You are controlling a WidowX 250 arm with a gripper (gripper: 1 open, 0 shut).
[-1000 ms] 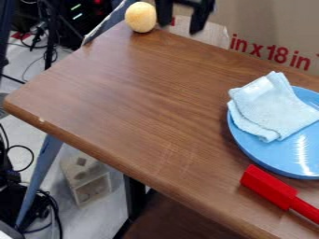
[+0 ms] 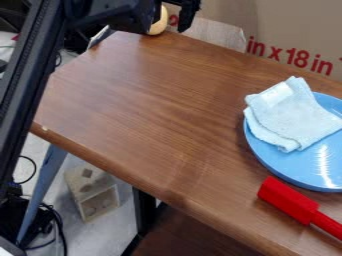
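The black gripper (image 2: 171,14) is at the top edge of the view, above the far end of the wooden table (image 2: 147,120). A pale yellow round object (image 2: 158,26) is partly hidden behind it; whether the gripper touches it or how its fingers stand is hard to tell. A light blue folded cloth (image 2: 287,115) lies on a blue plate (image 2: 307,165) at the right. A red-handled tool (image 2: 289,200) lies at the front right.
The black arm (image 2: 27,90) spans the left side. A cardboard box (image 2: 294,40) stands behind the table. The middle and left of the tabletop are clear.
The arm has swung into view from above along the left side, and the gripper has moved left and up, now covering more of the yellow object.
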